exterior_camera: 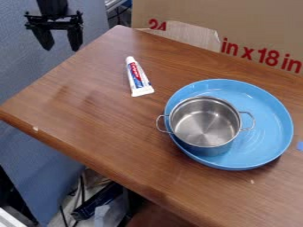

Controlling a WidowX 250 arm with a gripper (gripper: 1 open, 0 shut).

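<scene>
My black gripper (57, 35) hangs open at the top left, off the table's far-left corner, with nothing between its fingers. A white toothpaste tube (138, 77) lies on the wooden table (83, 106), right of and below the gripper, apart from it. A steel pot (205, 122) with two side handles stands on a blue plate (267, 115) on the right side of the table.
A large cardboard box (236, 31) stands along the back behind the table, with a pale flap by it. The table's left part is clear. Cables and clutter lie on the floor below the near-left edge.
</scene>
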